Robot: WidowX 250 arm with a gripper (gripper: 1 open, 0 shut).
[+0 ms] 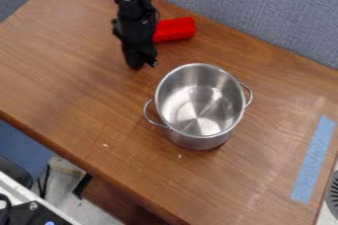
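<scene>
A black robot gripper (140,59) hangs from the top at the upper left, low over the wooden table, just in front of and left of a red cylinder (177,29), which lies on its side and is partly hidden behind it. The gripper looks shut, with nothing visible between its fingers. A steel pot (199,107) with two wire handles stands at the centre right, apart from the gripper.
The wooden table (73,91) is clear to the left and front. A blue tape strip (311,159) lies along the right. A grey padded wall (271,7) runs along the back.
</scene>
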